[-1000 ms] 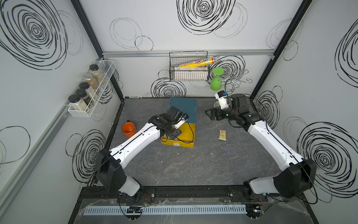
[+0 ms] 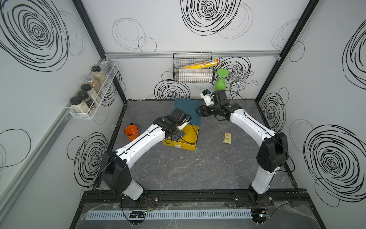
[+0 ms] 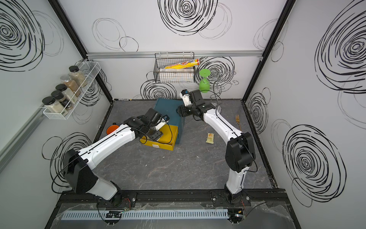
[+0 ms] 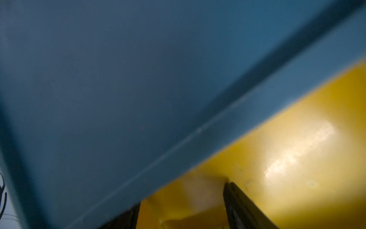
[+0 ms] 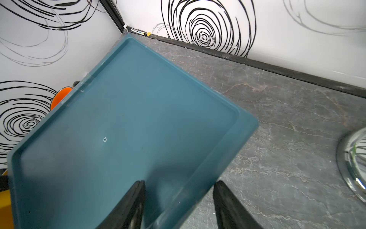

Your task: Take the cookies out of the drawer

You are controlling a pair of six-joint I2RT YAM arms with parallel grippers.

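Observation:
The yellow drawer [image 2: 188,134] stands pulled out of the teal cabinet [image 2: 187,104]. My left gripper is open at the drawer, its fingertips over the yellow interior under the cabinet's edge in the left wrist view. A blurred pale patch shows between those fingers; I cannot tell what it is. In the right wrist view my right gripper has its fingers apart on either side of the cabinet's right edge; contact cannot be made out. A small pale-yellow cookie packet [image 2: 227,138] lies on the table, right of the drawer. Much of the drawer is hidden behind the left arm.
An orange mug [image 2: 132,132] stands left of the drawer. A fork [image 3: 237,121] lies at the right, and a metal ring-shaped object [image 5: 352,160] is right of the cabinet. The front of the table is free.
My right arm has moved left to the cabinet's edge. The cabinet and drawer have turned slightly. The left arm has shifted only a little; the packet and mug have stayed put.

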